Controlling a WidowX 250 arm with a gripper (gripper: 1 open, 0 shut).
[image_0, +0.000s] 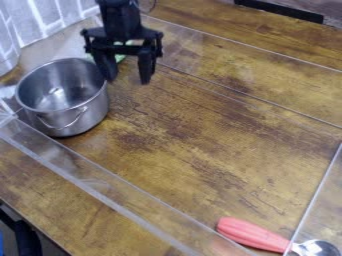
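My black gripper (123, 60) hangs at the upper left, slightly blurred, its two fingers spread apart with nothing visible between them. It is above and just behind a steel pot (60, 100) that stands on the wooden table (201, 130). A green item (120, 58) lies behind the gripper, mostly hidden by it.
A pink-handled utensil (251, 234) with a metal head lies at the front right. Clear plastic barriers run along the left, back and right sides. A white curtain (27, 30) is at the back left. The middle of the table is clear.
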